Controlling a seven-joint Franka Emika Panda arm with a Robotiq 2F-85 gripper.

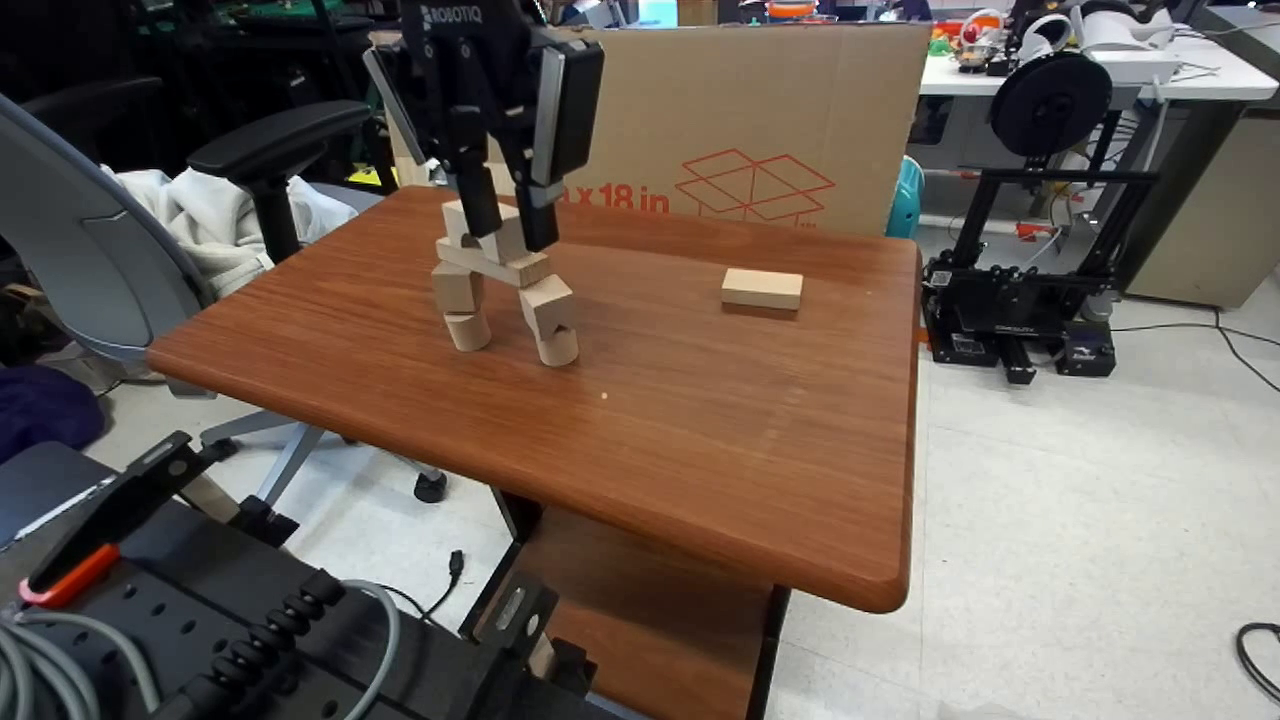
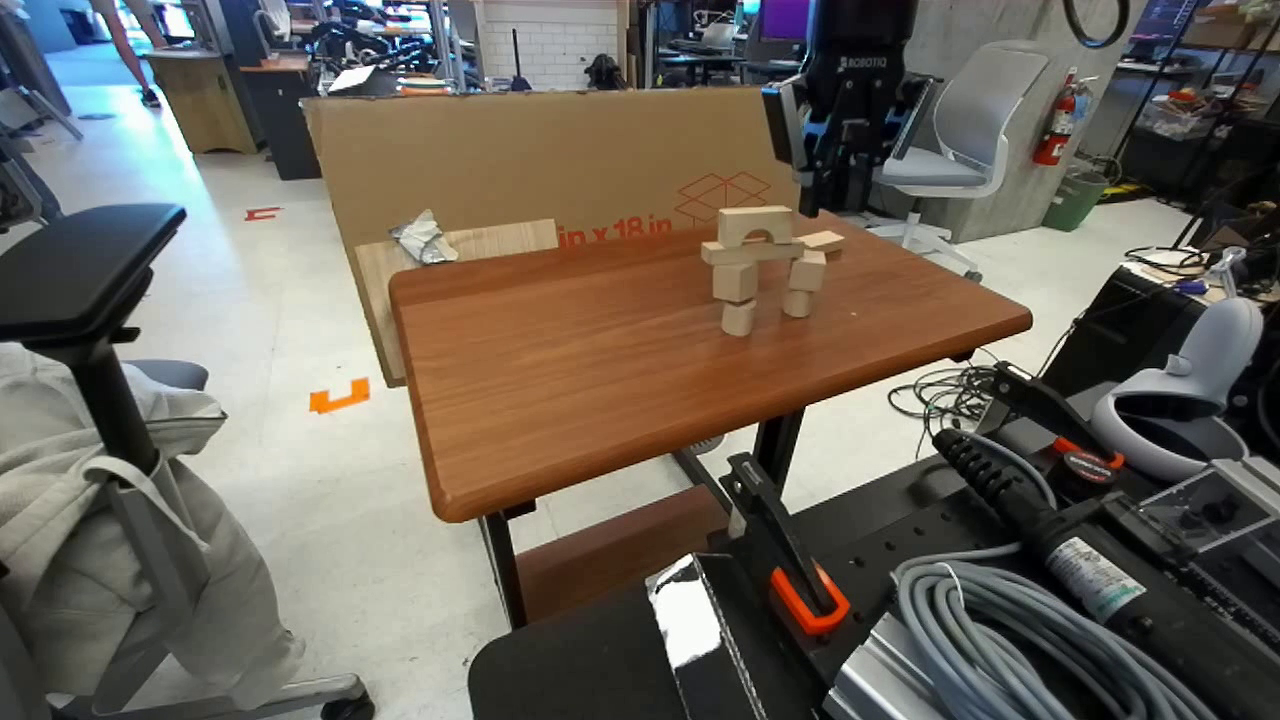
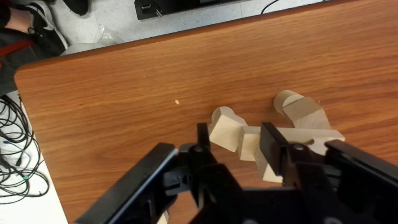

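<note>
A small tower of pale wooden blocks stands on the brown table (image 1: pixel 720 420). Two cylinders (image 2: pixel 738 318) form its feet, each with a squarish block (image 2: pixel 734 282) on it. Across these lies a flat plank (image 2: pixel 752 253), topped by an arch block (image 2: pixel 755 217) with its cutout facing down. My open gripper (image 1: pixel 512 228) is close by the arch, its fingers apart; in one exterior view they hide part of the arch. In the wrist view, one finger (image 3: pixel 273 145) covers part of the tower's top, while the other finger (image 3: pixel 203 133) stands over bare table.
A loose rectangular block (image 1: pixel 762 288) lies flat on the table, apart from the tower. A cardboard sheet (image 1: pixel 768 120) rises behind the table's far edge. Much of the table is clear.
</note>
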